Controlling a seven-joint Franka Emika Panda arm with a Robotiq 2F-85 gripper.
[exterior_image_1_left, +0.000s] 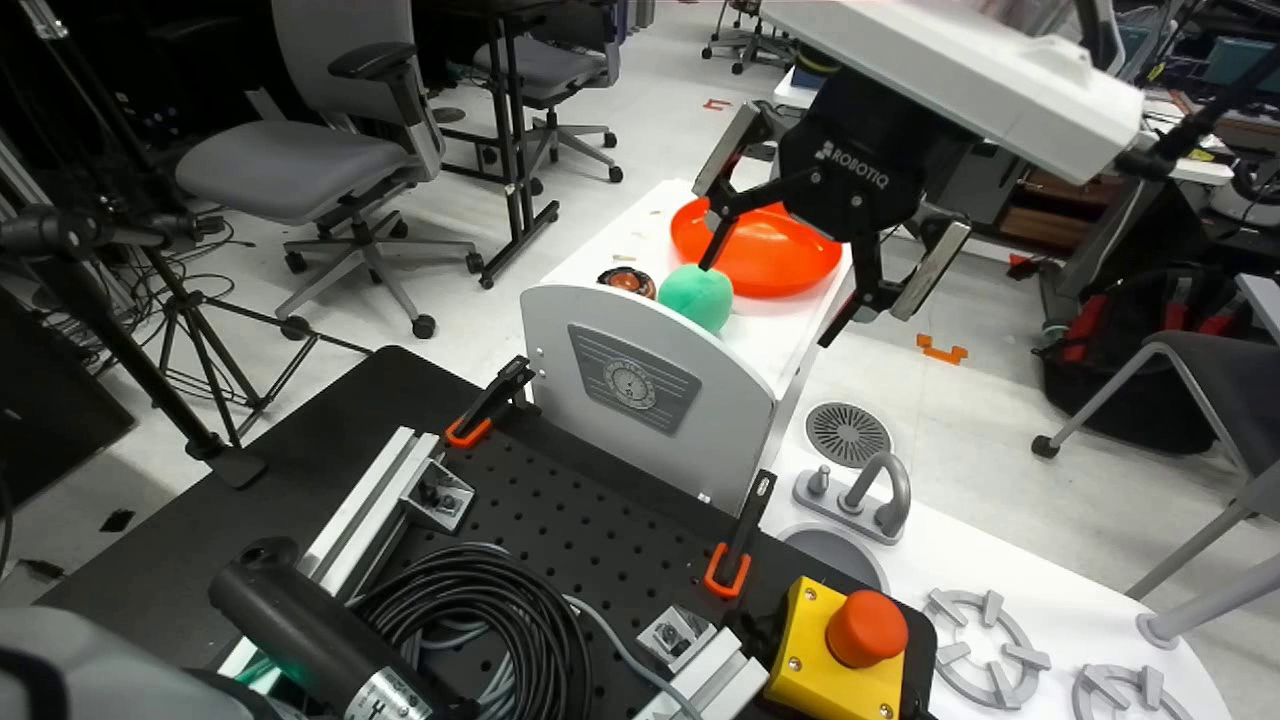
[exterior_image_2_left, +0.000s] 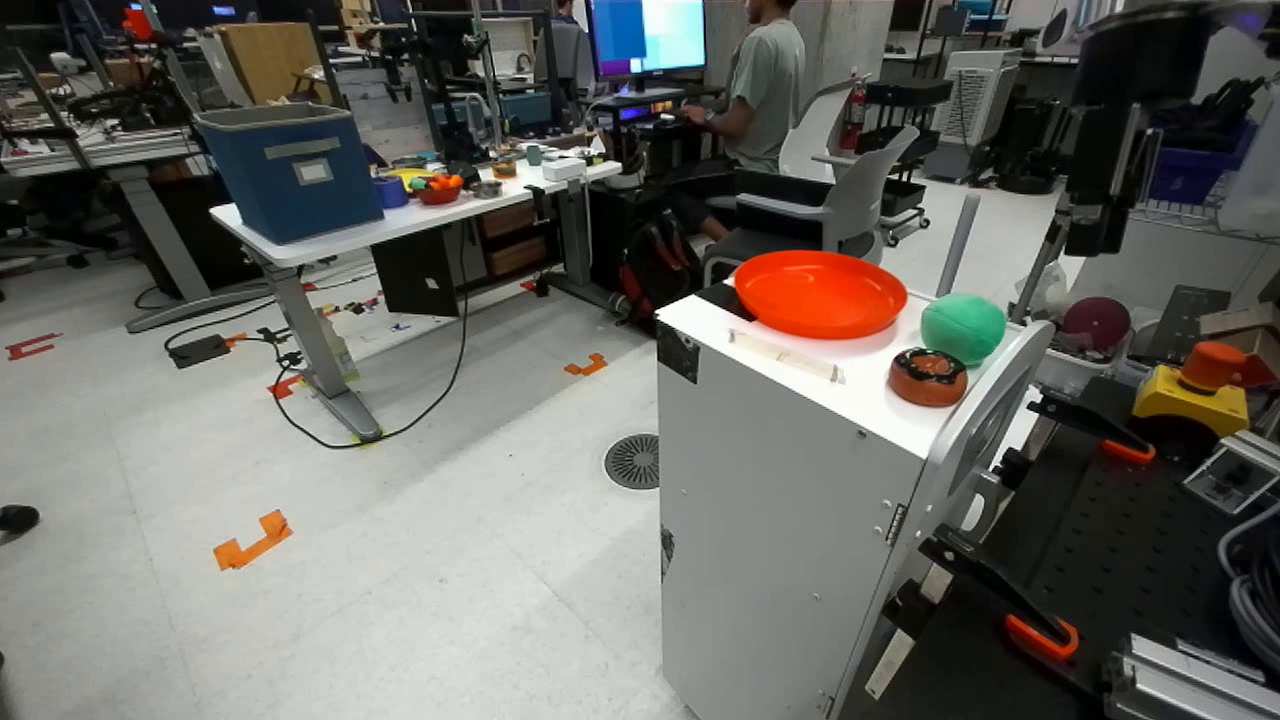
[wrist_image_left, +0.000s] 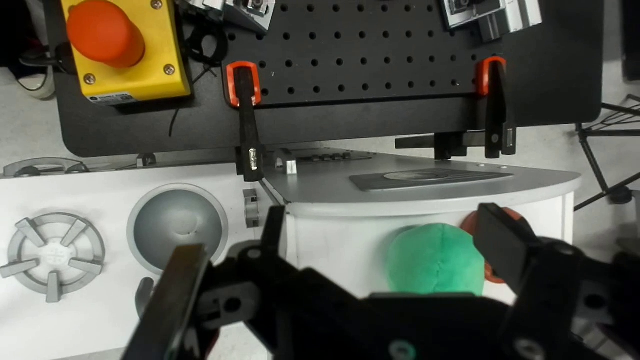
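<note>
My gripper (exterior_image_1_left: 768, 306) hangs above the white cabinet top with its fingers spread wide and nothing between them. In the wrist view the green plush ball (wrist_image_left: 436, 259) shows near one finger (wrist_image_left: 504, 246), clearly below the hand. Exterior view 2 has the green ball (exterior_image_2_left: 963, 329) at the cabinet's end panel, touching or nearly touching it. Beside it sits a brown, black-topped doughnut-like item (exterior_image_2_left: 927, 377), partly hidden behind the finger and ball in the wrist view. An orange-red plate (exterior_image_2_left: 821, 295) lies flat on the same surface.
A curved grey panel (exterior_image_1_left: 648, 384) stands up at the cabinet's edge. The toy sink has a faucet (exterior_image_1_left: 870, 492) and burners (exterior_image_1_left: 987, 648). On the black pegboard table are a yellow emergency stop (exterior_image_1_left: 840, 648) and clamps (exterior_image_1_left: 740, 540). A light strip (exterior_image_2_left: 786, 355) lies before the plate.
</note>
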